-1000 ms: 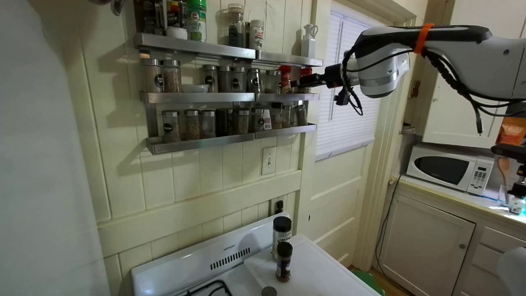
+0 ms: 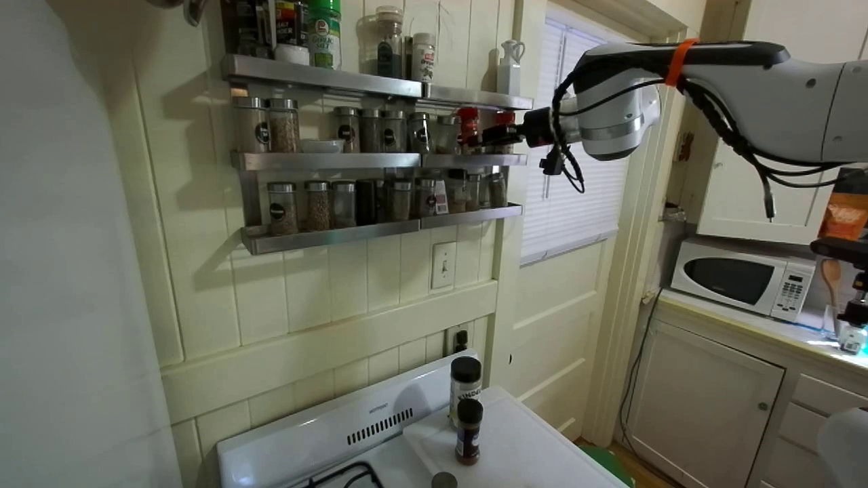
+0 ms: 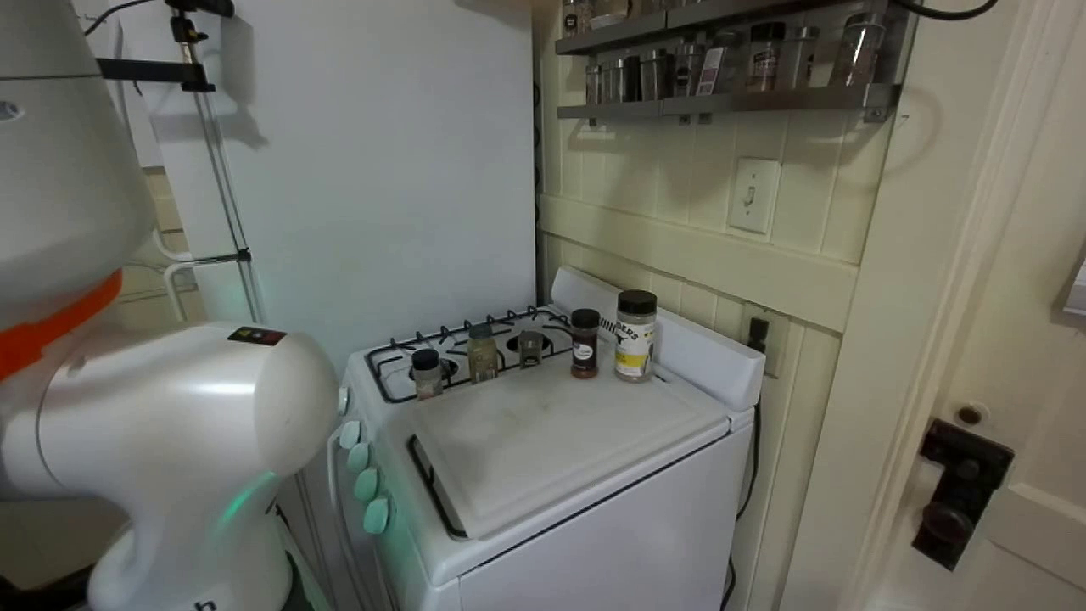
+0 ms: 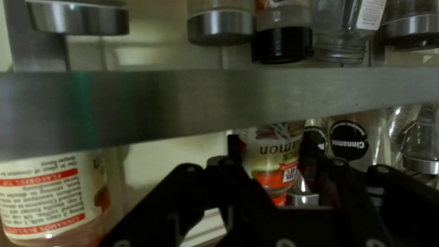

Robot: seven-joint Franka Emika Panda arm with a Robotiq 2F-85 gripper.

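A red-capped cinnamon bottle (image 2: 468, 122) stands on the middle wall shelf, near its right end. My gripper (image 2: 480, 141) reaches in at the bottle from the right. In the wrist view, which is upside down, the cinnamon bottle's label (image 4: 274, 154) shows between the two dark fingers, and the gripper is shut on it. The shelf's steel edge (image 4: 205, 107) crosses this view and hides part of the bottle. Whether the bottle touches the shelf cannot be told. Neither the gripper nor the bottle appears in exterior view 2.
A second red-capped bottle (image 2: 504, 119) stands to the right, partly behind the gripper. Glass jars (image 2: 419, 133) crowd the left side. Another shelf (image 2: 476, 98) runs above. Below, two black-capped bottles, a large one (image 3: 635, 336) and a small one (image 3: 584, 344), stand on the stove's white cover (image 3: 550, 438).
The arm has moved left toward the shelf. The gripper's fingers, which were just right of the red-capped bottle, now overlap its lower part. The bottle stands at about the same place.
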